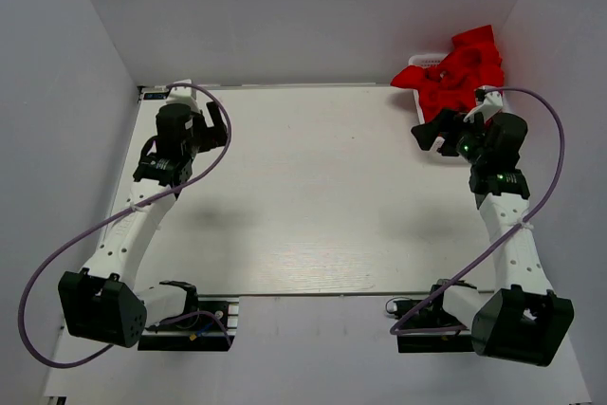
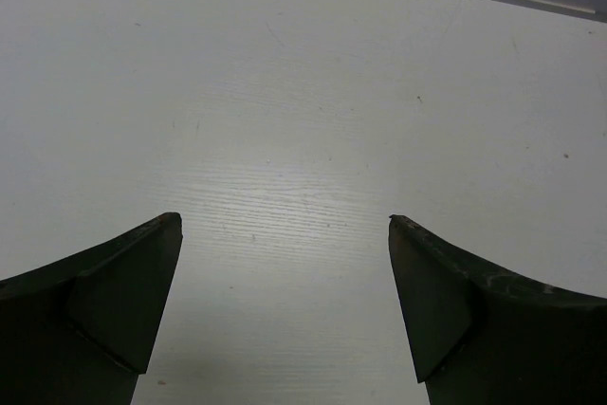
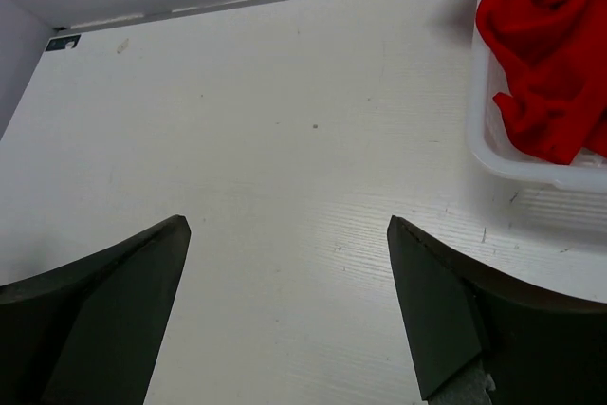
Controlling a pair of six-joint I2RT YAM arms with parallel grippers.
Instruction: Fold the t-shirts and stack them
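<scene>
Red cloth, crumpled so that no single shirt can be told apart, fills the white basket at the back right and hangs over its rim. The right wrist view shows the same red cloth at its upper right, inside the basket wall. My right gripper hovers just left of the basket's front part, open and empty. Over the table's left side my left gripper stands open too, with only bare tabletop between its fingers.
The white table is bare across its middle and front. Grey walls close off the back and both sides. Purple cables loop along both arms.
</scene>
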